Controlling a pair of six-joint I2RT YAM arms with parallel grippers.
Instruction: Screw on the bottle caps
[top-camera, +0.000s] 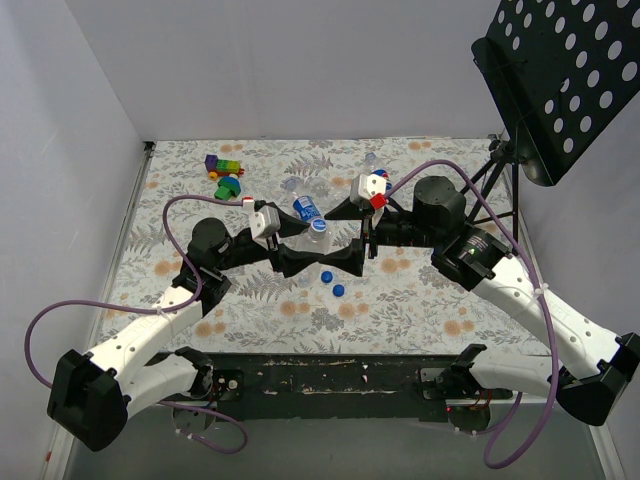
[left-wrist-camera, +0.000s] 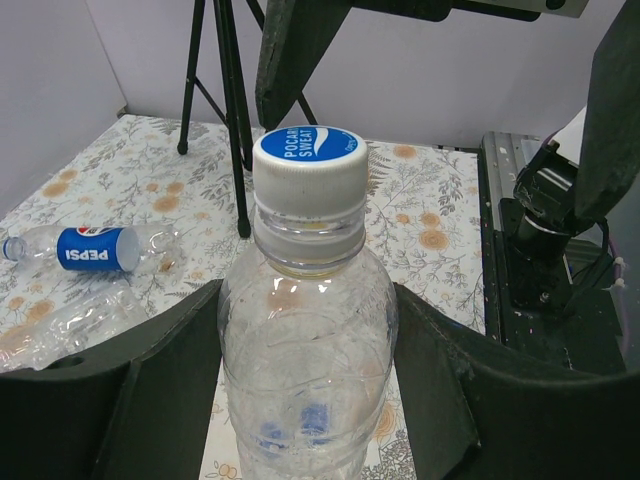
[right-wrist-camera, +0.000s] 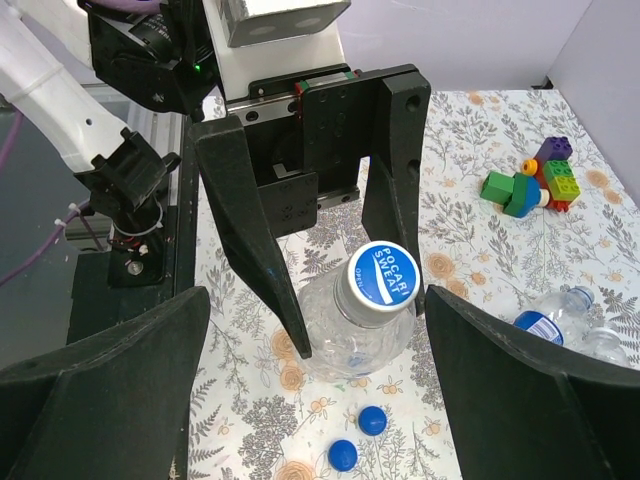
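A clear ribbed bottle (left-wrist-camera: 308, 345) stands upright with my left gripper (top-camera: 306, 243) shut on its body. On its mouth sits a white cap with a blue printed top; in the right wrist view the same cap (right-wrist-camera: 383, 275) faces the camera. The fingers of my right gripper are spread wide, one to each side of the cap and clear of it. Two blue caps, one nearer the bottle (right-wrist-camera: 372, 420) and one farther off (right-wrist-camera: 342, 455), lie loose on the patterned cloth.
Behind the grippers lie a Pepsi bottle (left-wrist-camera: 98, 248) and other clear bottles on their sides. Toy blocks (top-camera: 228, 178) are at the back left. A black tripod stand (top-camera: 508, 175) rises at the right edge. The front of the cloth (top-camera: 270, 325) is mostly free.
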